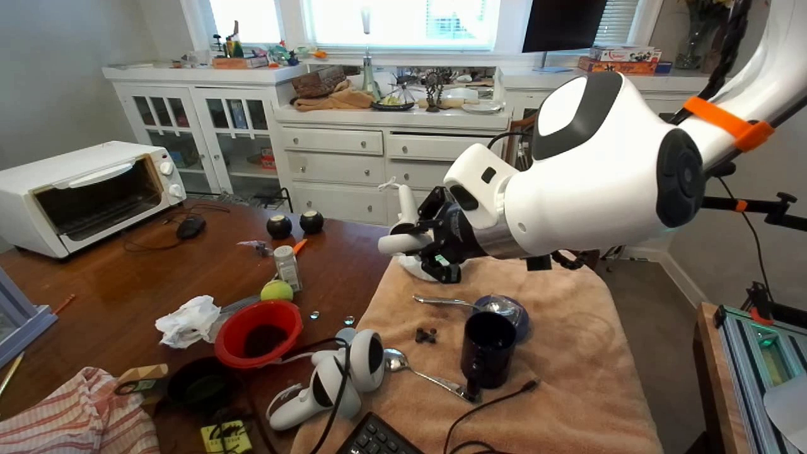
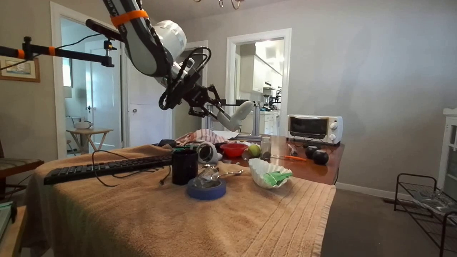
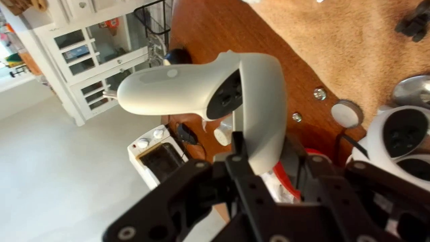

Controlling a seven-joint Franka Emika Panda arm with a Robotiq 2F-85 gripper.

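A white VR controller (image 3: 173, 86) with a black button face and a broad ring is pinched by its ring in my gripper. The gripper is shut on it and hangs in the air above the far part of the towel. In the second exterior view the controller (image 2: 237, 115) slants down from the fingertips, clear of the table. Below it, a pleated white paper filter (image 2: 267, 173) with green paper inside sits on the towel; in the first exterior view the gripper and controller partly cover it.
A second white controller (image 1: 333, 378) lies by the red bowl (image 1: 261, 333). A dark mug (image 1: 488, 348), blue tape roll (image 1: 518, 314), spoons and cables occupy the towel (image 1: 582, 393). The wooden table (image 1: 344, 257) has a shaker and an orange item near the black holders (image 1: 310, 222).
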